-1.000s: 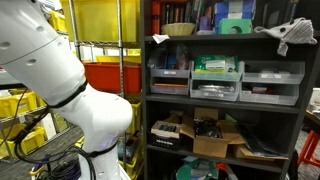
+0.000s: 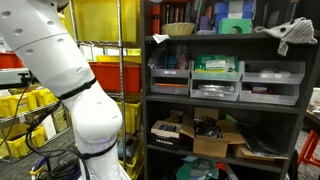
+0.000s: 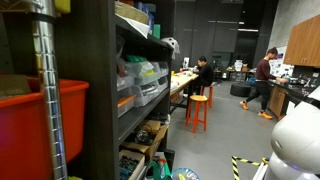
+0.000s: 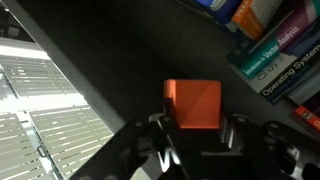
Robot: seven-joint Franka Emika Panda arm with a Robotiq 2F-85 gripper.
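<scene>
In the wrist view an orange-red block-like object sits at the fingertips of my gripper, which is shut on it. The object's lower part is hidden by the dark fingers. Around it lies a dark shelf board. Books lie or stand at the upper right, among them one with a teal and white spine and one marked Operating Systems. Neither exterior view shows the gripper; only the white arm appears, at the left of the first exterior view and the lower right of the second.
A dark shelving unit holds clear bins, cardboard boxes and, on the upper shelf, books and a wicker basket. A grey plush hangs at its right edge. Yellow and red bins stand at the left. Two people are far off.
The white arm's rounded joint has shifted slightly to the left and its upper part shows a little differently at the top left. The shelves and their contents look unchanged.
</scene>
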